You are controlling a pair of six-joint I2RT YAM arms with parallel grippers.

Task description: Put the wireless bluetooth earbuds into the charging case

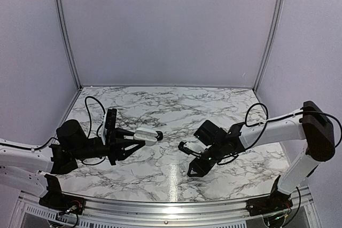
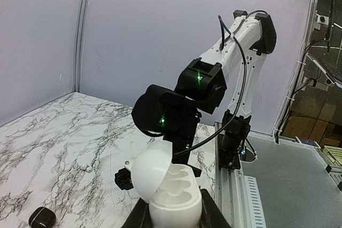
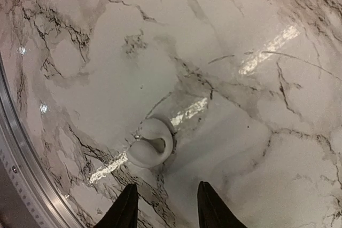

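Observation:
My left gripper (image 1: pixel 143 138) is shut on the white charging case (image 2: pixel 175 201), holding it above the table at left of centre. The case's lid (image 2: pixel 152 169) stands open, and its wells (image 2: pixel 176 185) look empty. In the right wrist view, a pale C-shaped earbud (image 3: pixel 151 143) lies on the marble. My right gripper hangs open over the table, with nothing between its fingertips; the earbud is ahead of them and slightly left, apart from them. The left wrist view also has a small whitish bump (image 2: pixel 87 168) on the table, too small to identify surely.
A small black object (image 2: pixel 43 217) is at the lower left of the left wrist view. Marble (image 1: pixel 160 102) toward the back is bare. A metal rail (image 1: pixel 165 206) bounds the table's front edge.

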